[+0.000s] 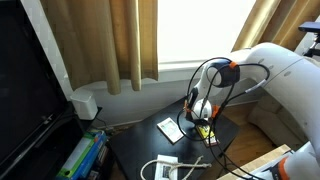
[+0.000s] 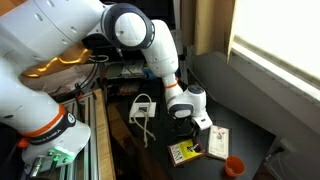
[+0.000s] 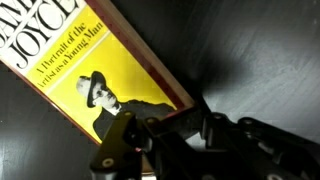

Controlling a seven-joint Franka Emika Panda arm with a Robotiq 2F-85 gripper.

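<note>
A yellow-covered paperback [image 3: 95, 75], titled A Portrait of the Artist as a Young Man, lies flat on the dark table in the wrist view. My gripper is shut at its lower right corner, and its fingers cover that corner. Nothing shows between the fingers. From the second exterior view, the same book [image 2: 184, 152] lies just below my gripper [image 2: 192, 142]. In the first exterior view the arm and its cables partly hide the book. Whether the fingers touch the cover cannot be made out.
Beside the yellow book lies a pale book [image 2: 217, 140], with an orange cup [image 2: 234, 166] near it. A white power strip [image 2: 143, 108] and its cable rest on the other side. Several books and a white object [image 1: 85, 106] stand at the left in the first exterior view.
</note>
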